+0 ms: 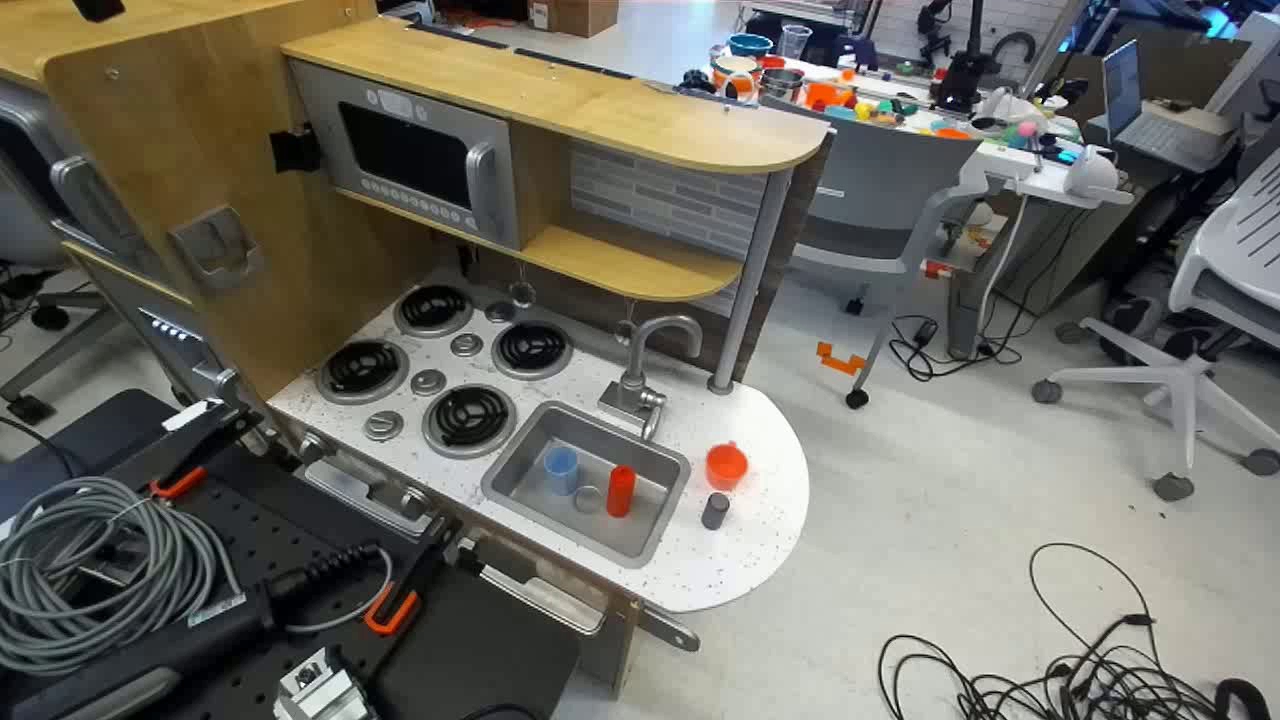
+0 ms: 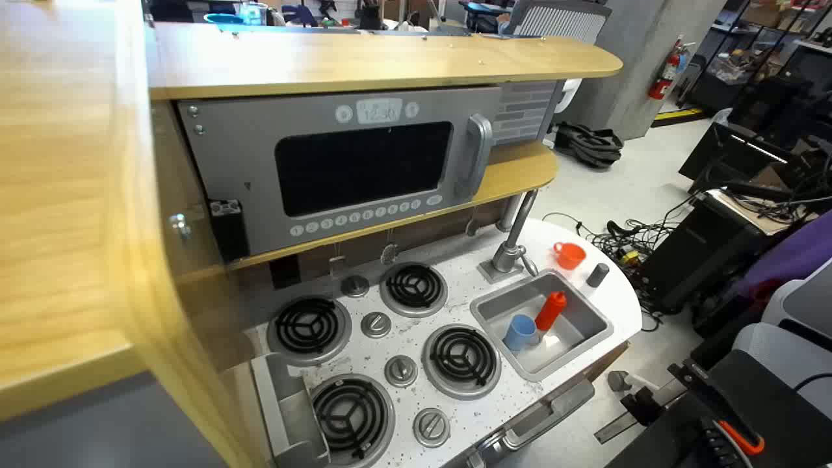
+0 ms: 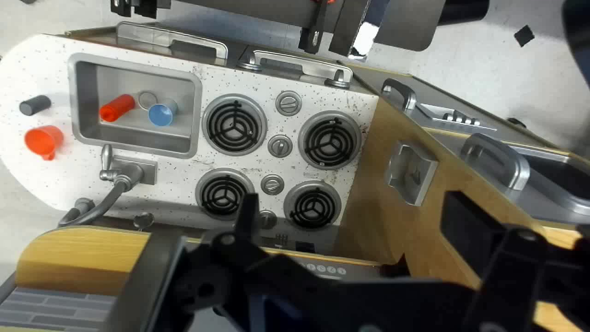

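Note:
My gripper is open above the toy kitchen, its two dark fingers wide apart and nothing between them. It does not appear in either exterior view. In the grey sink (image 1: 654, 534) are a blue cup (image 1: 560, 469) and a red bottle (image 1: 620, 491), the bottle upright as seen from exterior view 1. To the sink's side, on the white counter (image 1: 770, 528), an orange cup (image 1: 727, 466) and a small dark grey cylinder (image 1: 715, 511) stand close together. The wrist view shows the blue cup (image 3: 162, 113) and red bottle (image 3: 117, 108) from above.
A bent faucet (image 1: 648, 372) rises behind the sink. Several black-coiled burners (image 2: 464, 361) and knobs fill the rest of the counter. A grey microwave (image 2: 351, 156) hangs under the wooden top shelf (image 2: 374, 62), and a wooden side wall (image 3: 426, 221) bounds the burner end.

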